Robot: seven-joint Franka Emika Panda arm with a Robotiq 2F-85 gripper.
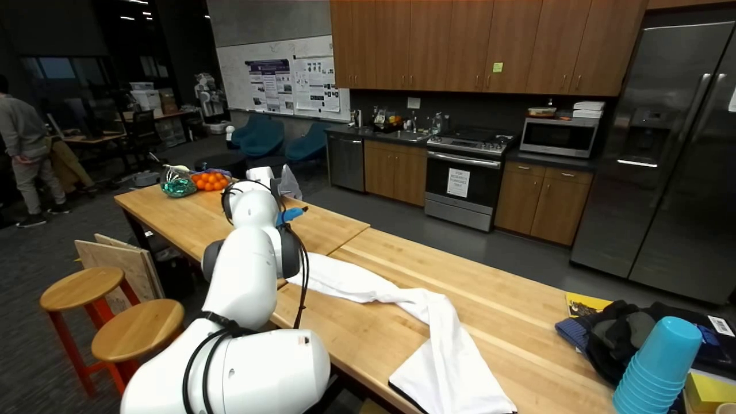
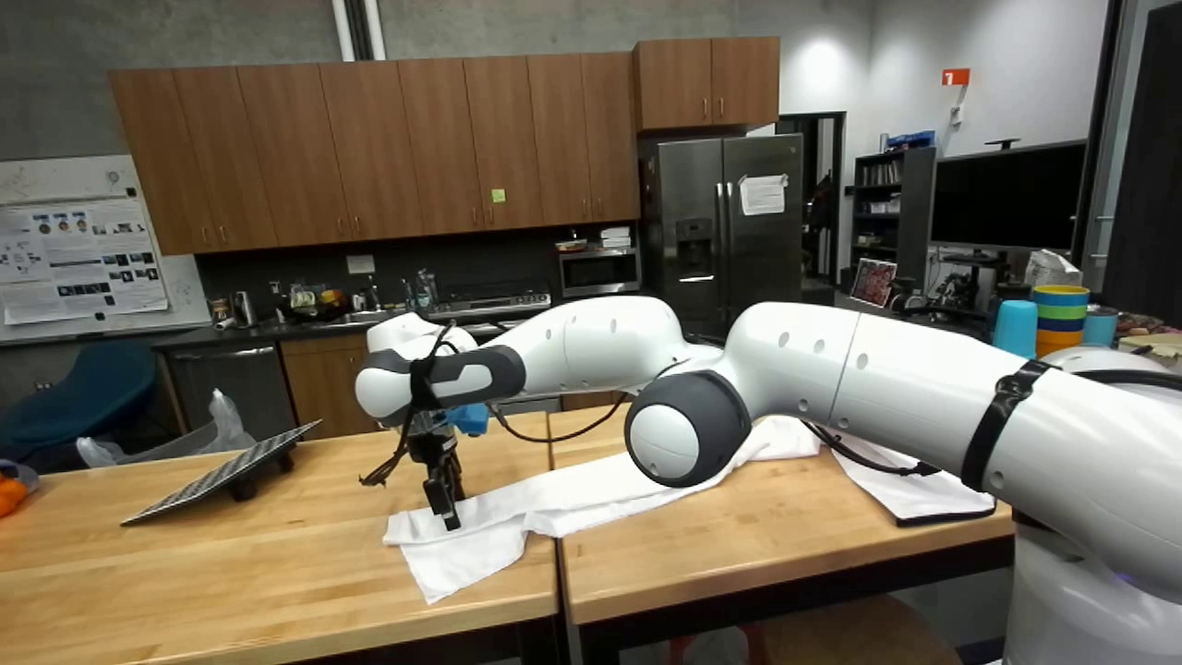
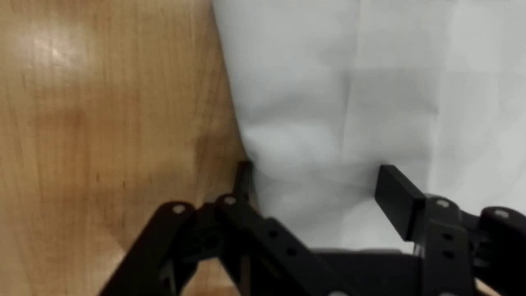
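A long white cloth point(image 2: 598, 495) lies in loose folds along the wooden table, crossing the seam between its two halves. In exterior view 2 my gripper point(image 2: 449, 515) points down at the cloth's left end. Seen from the wrist, the gripper straddles a strip of the white cloth point(image 3: 305, 123), fingers part open. One finger point(image 3: 243, 180) stands at the cloth's edge by the bare wood; the other finger point(image 3: 399, 200) is over the cloth. The cloth between them is not pinched. My arm hides the gripper in exterior view 1.
A dark slanted panel point(image 2: 233, 471) stands on the table left of the gripper. Oranges point(image 1: 209, 180) and a bagged green item point(image 1: 178, 185) sit at the far end. Blue cups point(image 1: 655, 369) and dark clothing point(image 1: 614, 331) occupy the near right. Bare wood point(image 2: 321, 576) lies to the left of the gripper.
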